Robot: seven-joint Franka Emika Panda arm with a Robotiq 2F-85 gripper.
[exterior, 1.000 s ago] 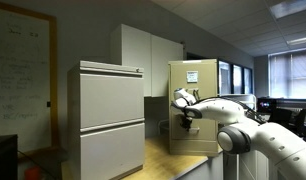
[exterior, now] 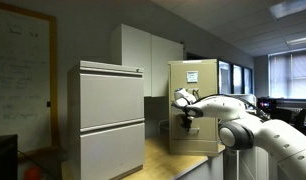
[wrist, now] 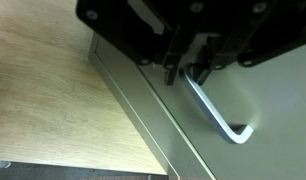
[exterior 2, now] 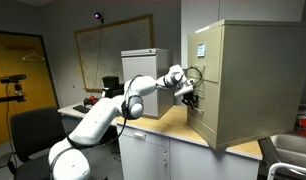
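Observation:
The beige filing cabinet (exterior 2: 253, 85) stands upright on the wooden counter, its drawer fronts toward my arm. In the wrist view, a curved silver drawer handle (wrist: 215, 115) runs up between my gripper's dark fingers. My gripper is shut on that handle near one end; the rest of the handle sticks out to the lower right. From the first exterior view, the gripper (exterior: 186, 122) is at the cabinet's lower drawer front (exterior: 198, 134), which looks flush, though a small gap cannot be ruled out.
A white-fronted cabinet (exterior: 111, 108) stands on the left of the same wooden counter (exterior: 158, 158). Bare counter lies between the two cabinets. A metal sink (exterior 2: 291, 150) is at the right edge of the second exterior view.

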